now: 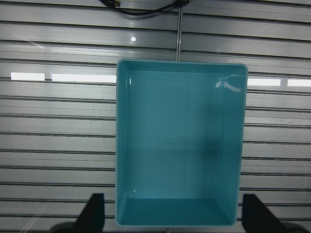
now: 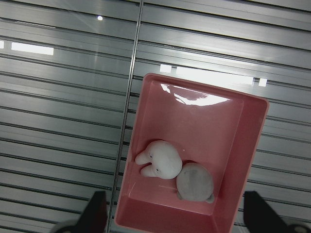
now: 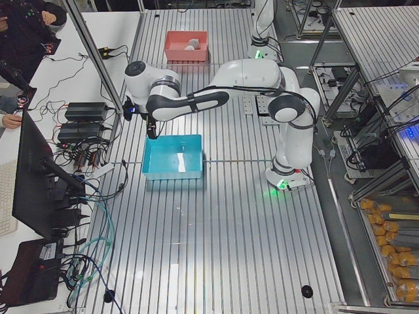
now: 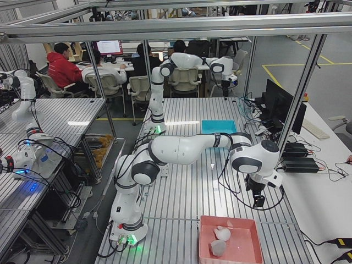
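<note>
A white rabbit-like soft toy (image 2: 163, 160) and a grey round toy (image 2: 194, 182) lie in the pink bin (image 2: 204, 116), seen under my right gripper, which hangs open above it with nothing between its fingers. The empty teal bin (image 1: 180, 131) lies below my left gripper, also open and empty, its fingers apart at the bottom edge of the left wrist view.
The slatted metal table (image 3: 209, 235) is clear around both bins. Monitors (image 4: 280, 110), black boxes and loose cables crowd the side bench. Metal posts and rails frame the table, and a second table with other arms stands alongside.
</note>
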